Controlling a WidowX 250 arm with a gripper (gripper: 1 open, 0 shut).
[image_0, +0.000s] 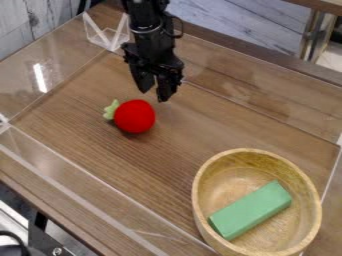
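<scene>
A red round object (135, 117) with a small green top, perhaps a tomato or toy vegetable, lies on the wooden table. Above it in the camera view hangs my black gripper (156, 90), open and apart from the red object, with nothing seen between its fingers. A green block (251, 210) lies in a round tan bowl (214, 185) at the lower right.
A clear plastic item (104, 30) stands at the back left, by the arm. The middle and back right of the wooden tabletop (254, 100) are bare. The table's edge shows at the lower left.
</scene>
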